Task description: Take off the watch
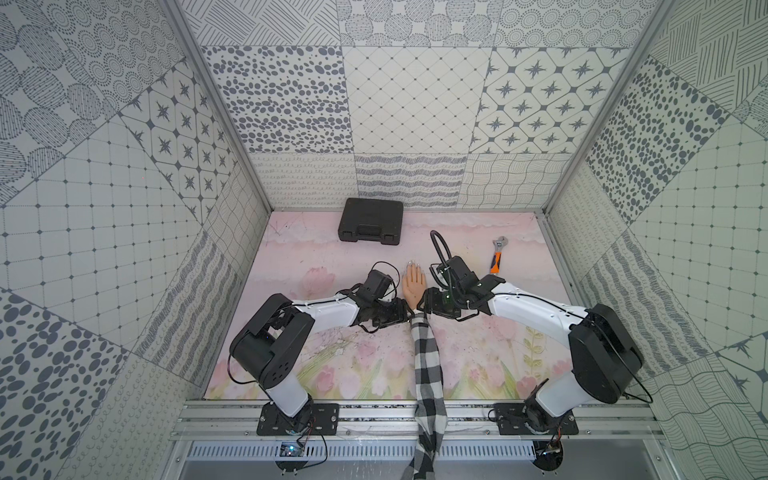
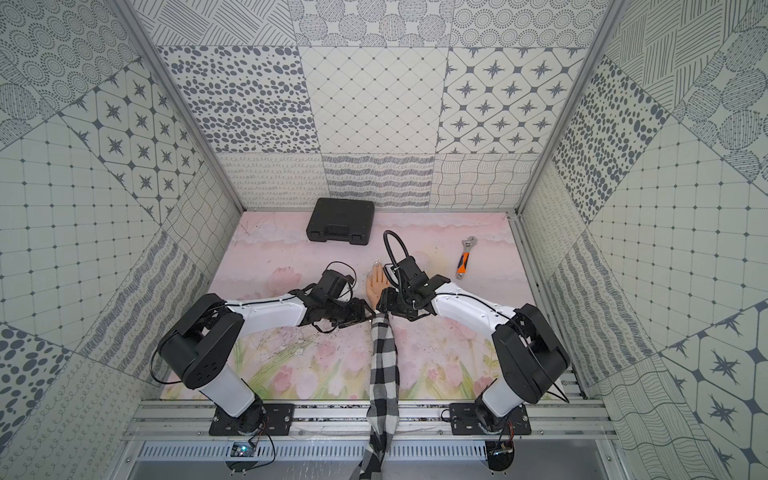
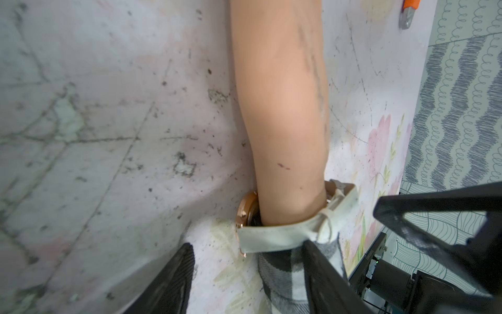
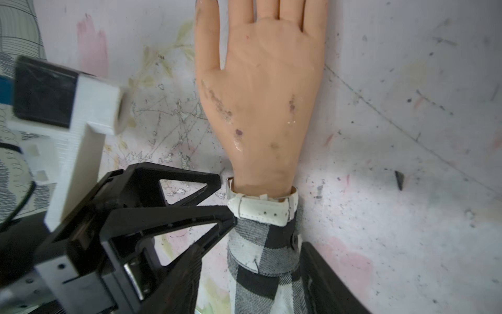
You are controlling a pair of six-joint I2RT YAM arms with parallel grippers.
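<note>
A white-strapped watch (image 4: pixel 264 209) with gold-coloured metal parts (image 3: pixel 246 208) circles the wrist of the model hand (image 4: pixel 261 120), which lies palm up. In the right wrist view its strap, at the thumb side, stands beside the left gripper's fingertips (image 4: pixel 226 219). From the left, my left gripper is shut on the watch, its fingers held apart at the band; the exact contact is partly hidden. My right gripper is open over the wrist, one finger to each side of the strap, nothing held. A finger (image 3: pixel 418 219) of it shows in the left wrist view.
A checkered sleeve (image 1: pixel 429 368) runs from the wrist to the table's front edge. At the back lies a black case (image 1: pixel 370 221); an orange-handled wrench (image 1: pixel 497 256) is at the back right. The table is clear elsewhere around the arms.
</note>
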